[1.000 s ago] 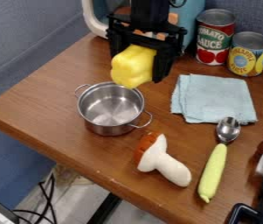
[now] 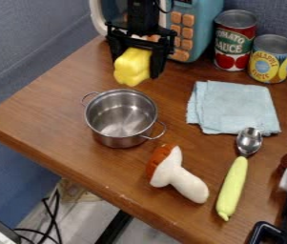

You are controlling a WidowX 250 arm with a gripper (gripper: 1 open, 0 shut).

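Observation:
My black gripper (image 2: 138, 53) hangs at the back of the table, in front of the blue toy oven, shut on a yellow block (image 2: 132, 68). The block is held in the air, up and behind the steel pot (image 2: 120, 116), which has two handles and looks empty inside.
Tomato sauce can (image 2: 231, 43) and yellow can (image 2: 271, 59) stand back right. A folded cloth (image 2: 231, 105), spoon with pale handle (image 2: 233, 187), mushroom toy (image 2: 184, 182) and dark objects (image 2: 284, 224) occupy the right and front. The left tabletop is clear.
The gripper and yellow block have moved back and slightly left, away from over the pot's rear toward the toy oven. The other objects stay put.

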